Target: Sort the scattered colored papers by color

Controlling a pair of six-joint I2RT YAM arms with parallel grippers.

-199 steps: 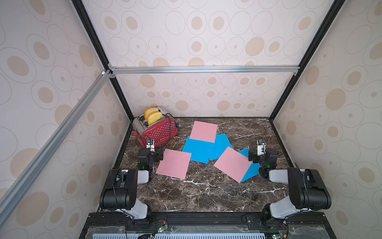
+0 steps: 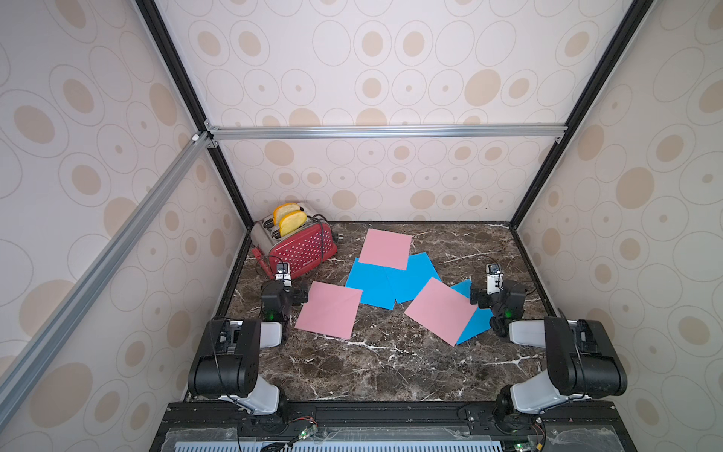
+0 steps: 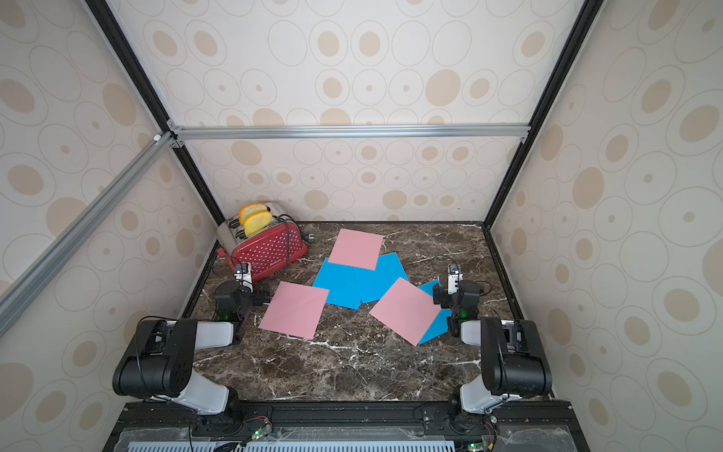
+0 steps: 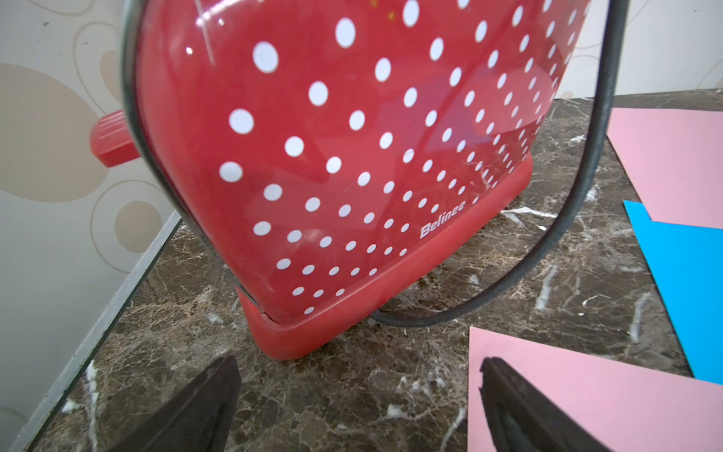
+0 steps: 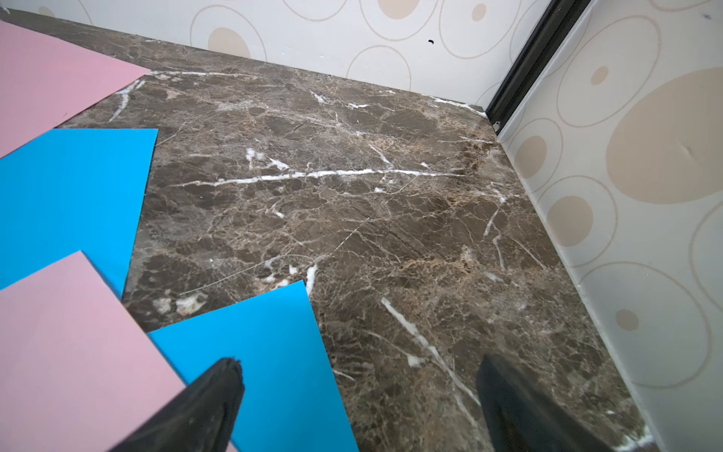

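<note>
Three pink sheets lie flat: a left pink sheet (image 2: 329,310), a back pink sheet (image 2: 386,248) and a right pink sheet (image 2: 441,310). Between them are overlapping blue sheets (image 2: 373,282), partly covered by the back and right pink ones. Another blue sheet (image 2: 476,326) shows from under the right pink sheet's outer side. My left gripper is open beside the left pink sheet, with a fingertip (image 4: 508,391) in front of that sheet's edge. Over the right blue and pink sheets, my right gripper hangs open, nothing between its fingers.
A red dotted toaster (image 2: 301,252) with yellow slices (image 2: 290,220) fills the back left corner, close ahead of the left gripper. Its black cable (image 4: 565,218) loops down its front. Bare marble (image 2: 391,369) lies free at the front and back right.
The papers lie unmoved in all frames. The left arm has shifted very slightly from a second ago; the right arm looks still.
</note>
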